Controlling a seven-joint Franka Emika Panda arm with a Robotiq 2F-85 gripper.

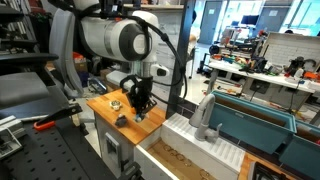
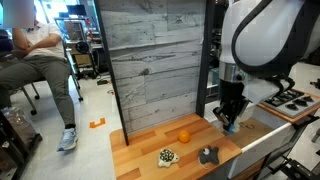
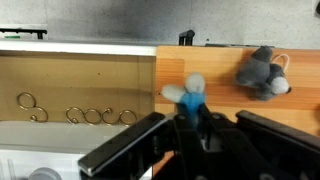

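My gripper is shut on a small blue and white object (image 3: 191,91), which looks soft; its exact kind is unclear. In the wrist view they are over the wooden top (image 3: 224,117), near its edge beside the open drawer (image 3: 60,70). From the second exterior view, the blue object (image 2: 230,128) hangs below the gripper at the right end of the wooden top. The first exterior view has my gripper (image 1: 138,107) above that top, its fingers small and dark.
A grey plush toy (image 3: 262,74) lies on the wooden top. Farther along are an orange ball (image 2: 184,135) and a white-and-green figure (image 2: 168,157). Several metal rings lie in the drawer, which otherwise has bare floor. A grey-white faucet (image 1: 203,115) stands beyond the drawer.
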